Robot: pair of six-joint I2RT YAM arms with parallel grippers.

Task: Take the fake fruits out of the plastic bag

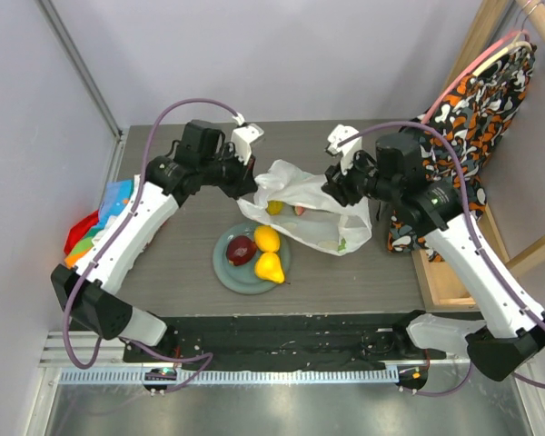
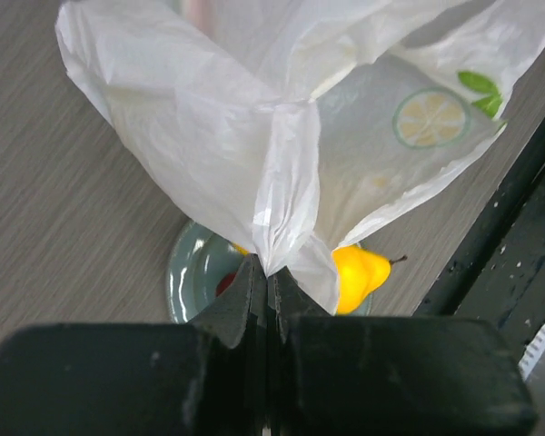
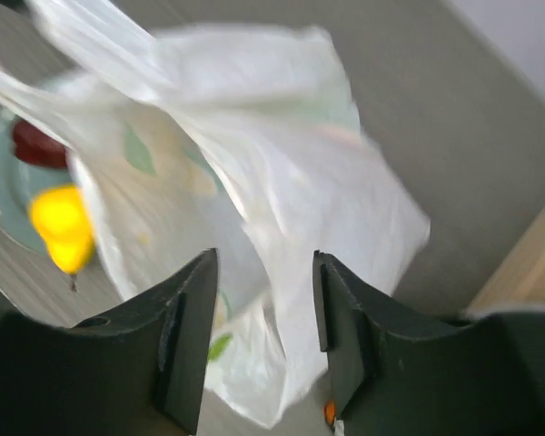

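The white plastic bag (image 1: 322, 232) lies spread low over the table, its mouth facing the front. My left gripper is shut on a gathered edge of the bag. At the bag's other side, my right gripper has its fingers apart, with loose bag plastic just beyond them and none visibly pinched. Inside the bag a yellow fruit (image 1: 274, 207) shows, and beside it a small pinkish-red piece of fruit (image 1: 299, 210); folds hide anything else. On a grey-green plate (image 1: 242, 287) rest a dark red fruit (image 1: 241, 251), a round yellow one (image 1: 266, 238) and a yellow pear (image 1: 270, 268).
Coloured folded cloth (image 1: 118, 200) lies at the left edge. A patterned garment (image 1: 472, 127) hangs on a wooden rack (image 1: 445, 282) at the right. Bare table (image 1: 182, 272) surrounds the plate, and the bag's front edge hangs close to it.
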